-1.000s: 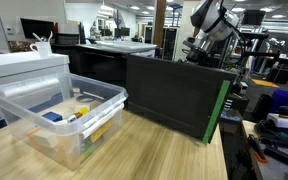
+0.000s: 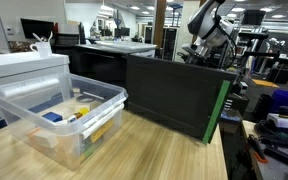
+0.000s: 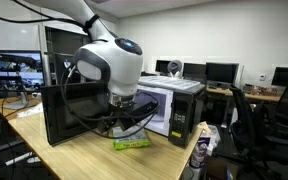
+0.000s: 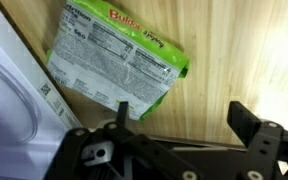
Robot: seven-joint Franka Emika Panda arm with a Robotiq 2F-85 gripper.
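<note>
A green-and-grey printed packet point(image 4: 114, 60) lies flat on the wooden table in the wrist view, with its text side up. My gripper is open, its dark fingers wide apart at the bottom of that view and only bare wood between them. The packet is ahead and to the left, outside the gap. In exterior view 2, the green packet point(image 3: 131, 137) rests in front of a white-fronted appliance point(image 3: 156, 108), and the arm point(image 3: 109, 70) reaches down close beside it. Exterior view 1 does not show the gripper.
A clear plastic bin point(image 2: 59, 115) with small items stands on the table in exterior view 1. Beside it rises a black panel point(image 2: 174, 95). In the wrist view a white surface point(image 4: 19, 85) borders the packet on the left. Wood lies bare to the right.
Only the robot arm in the background shifts slightly; the bin and the black panel stay where they were.
</note>
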